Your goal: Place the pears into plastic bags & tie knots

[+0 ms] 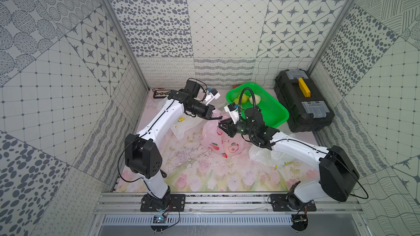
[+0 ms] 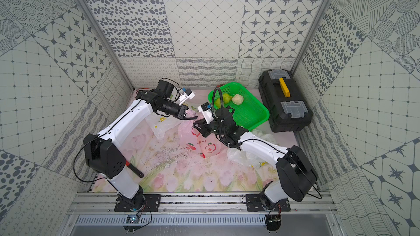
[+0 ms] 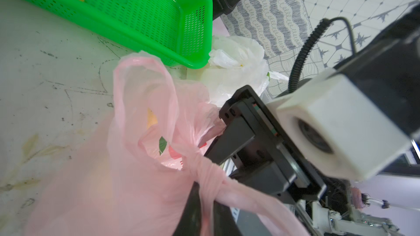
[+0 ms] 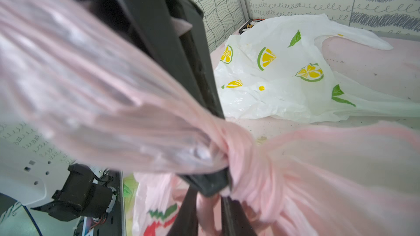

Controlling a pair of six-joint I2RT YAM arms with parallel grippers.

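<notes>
A pink plastic bag (image 1: 221, 142) with red fruit prints stands in the middle of the table. Its top is gathered and twisted around my left gripper (image 1: 216, 117), whose fingers reach into the neck. My right gripper (image 1: 223, 124) is just beside it, also at the twisted neck, with bag plastic between and around its fingertips in the right wrist view. How far either finger is closed is hidden by plastic. Pears (image 2: 224, 100) and a pale round fruit (image 2: 237, 99) lie in the green basket (image 2: 258, 113) behind.
White lemon-print bags (image 4: 280, 70) lie left and right of the pink one. A black toolbox (image 1: 301, 113) stands at the right, a red-and-black tool (image 2: 135, 168) at the front left. The front middle of the table is clear.
</notes>
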